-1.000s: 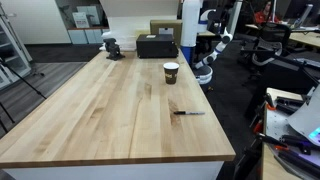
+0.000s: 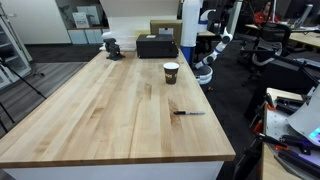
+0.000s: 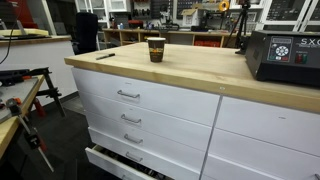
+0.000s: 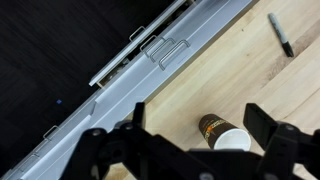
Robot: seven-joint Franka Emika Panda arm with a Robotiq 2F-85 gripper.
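Note:
A dark paper cup with a pale rim stands upright on the wooden tabletop; exterior view 1 has the cup toward the right edge, and the wrist view shows the cup from above. Lying flat nearer the front right is a dark marker, also seen as the marker at the wrist view's upper right. My gripper is open, its dark fingers wide apart and clear of the cup. Below the tabletop, the bottom drawer of the white cabinet is pulled out.
A black box-shaped device and a small dark appliance occupy the table's far end. Several shut drawers with metal handles, such as the top drawer, line the cabinet front. Most of the wooden tabletop is clear.

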